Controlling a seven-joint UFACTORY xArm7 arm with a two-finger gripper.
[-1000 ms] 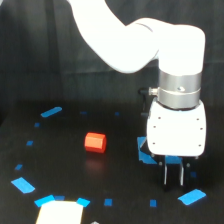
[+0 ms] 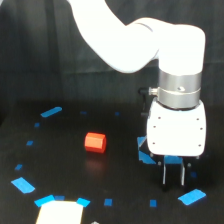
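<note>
A red-orange block (image 2: 95, 142) rests on the black table, left of the middle. Well to its right, my white gripper (image 2: 173, 178) points straight down from the arm. Its two thin dark fingers stand apart, and nothing shows between them. How far the fingertips are above the table is hard to tell. At the bottom edge on the left, a pale cream block (image 2: 60, 213) is partly cut off by the frame.
Flat blue tape pieces (image 2: 22, 185) are scattered over the dark tabletop (image 2: 115, 175). A larger blue patch (image 2: 143, 152) lies partly hidden behind the gripper. Between the red-orange block and the gripper, the surface is clear. A dark curtain hangs behind.
</note>
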